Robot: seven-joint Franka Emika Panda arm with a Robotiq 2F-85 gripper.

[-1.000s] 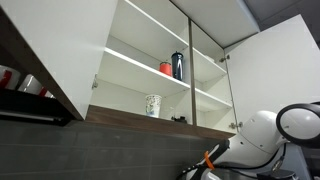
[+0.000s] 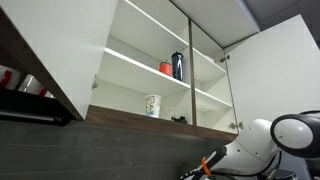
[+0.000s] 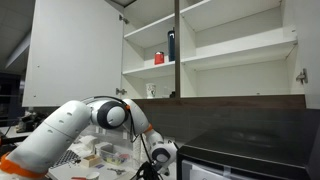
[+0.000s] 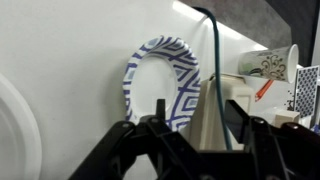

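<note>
In the wrist view my gripper stands part open, its black fingers [image 4: 152,128] spread over the work surface, and I see nothing held between them. Beyond the fingers lies a round plate [image 4: 188,103] with a blue zigzag rim and a white middle. A beige box-like object [image 4: 208,122] shows beside the plate, partly behind the right finger. In exterior view 2, my gripper is low by the counter, too small and dark to make out its fingers.
A patterned cup [image 4: 266,66] lies on its side at the right. A dark cable [image 4: 215,55] crosses the wrist view. At left is a white dish's edge [image 4: 30,120]. Above are open cupboard shelves [image 2: 135,70] with a red container [image 2: 165,68], a dark canister [image 2: 178,66] and a patterned cup [image 2: 153,105].
In exterior view 1 the arm's upper links and its gripper end have shifted slightly over the last second, low under the cupboard. The shelf items stay put.
</note>
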